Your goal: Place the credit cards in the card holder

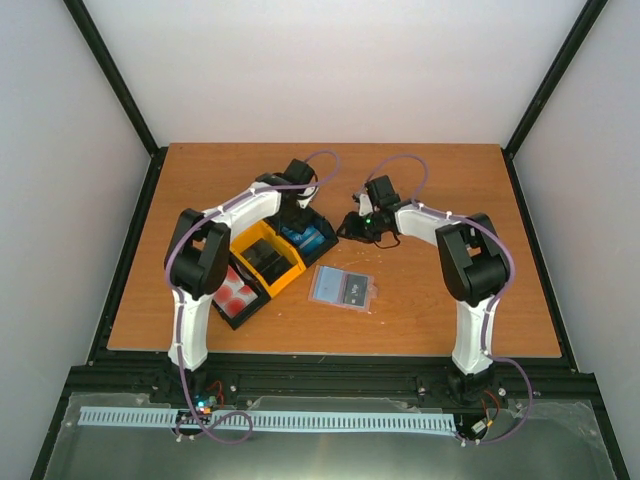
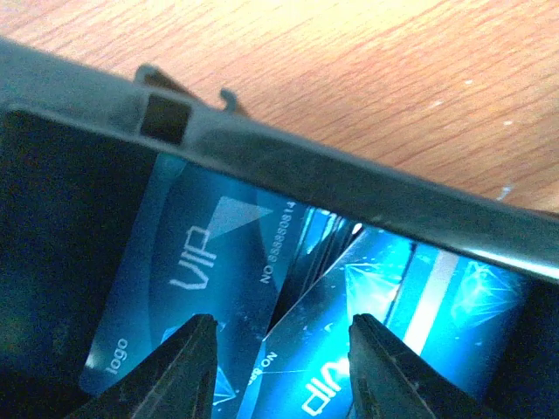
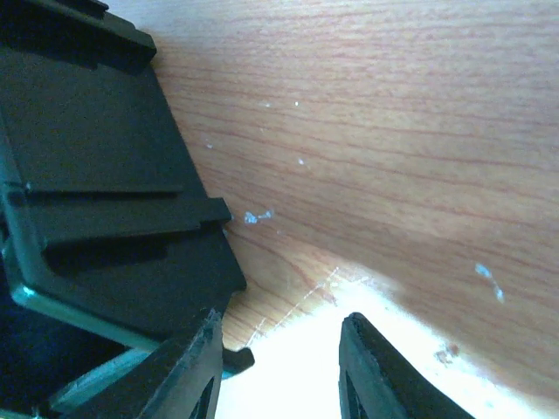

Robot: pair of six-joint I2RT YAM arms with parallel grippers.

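Observation:
Blue cards marked VIP (image 2: 201,253) lie in a black compartment at the back of the card holder, below my left gripper; its fingers stand apart over them, nothing seen held. My right gripper is part open beside the holder's black outer wall (image 3: 105,148), with nothing visible between its fingers. In the top view a clear card holder sleeve (image 1: 342,287) with pale blue and grey cards lies front of centre, right of the compartments.
The holder's yellow compartment (image 1: 281,281) and a front black one with red-and-white cards (image 1: 230,294) lie left of centre. The table (image 1: 460,320) is clear at the front right and far right.

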